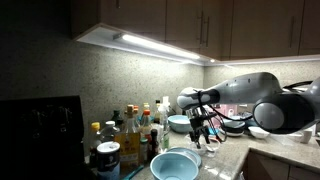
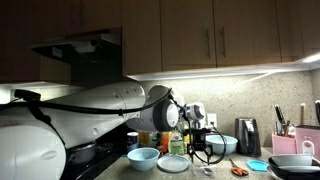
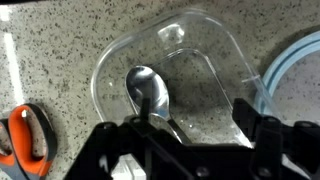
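Note:
In the wrist view, a clear plastic container (image 3: 112,62) sits on the speckled counter. Inside it, a metal spoon (image 3: 147,86) lies at a slant, its handle running down toward the bottom of the view. My gripper hangs over the container with its dark fingers part open, and the spoon's handle shows between them. The left finger (image 3: 126,138) covers part of the spoon's surroundings. From exterior view 1, the gripper (image 1: 203,139) appears low over the counter; contact with the container cannot be told.
Orange-handled scissors (image 3: 24,142) lie left of the container, and a blue-rimmed round dish (image 3: 287,60) is at its right. A light-blue bowl (image 1: 174,166) stands near the front. Several bottles (image 1: 129,136) crowd the wall side. Another blue bowl (image 2: 216,143) stands behind.

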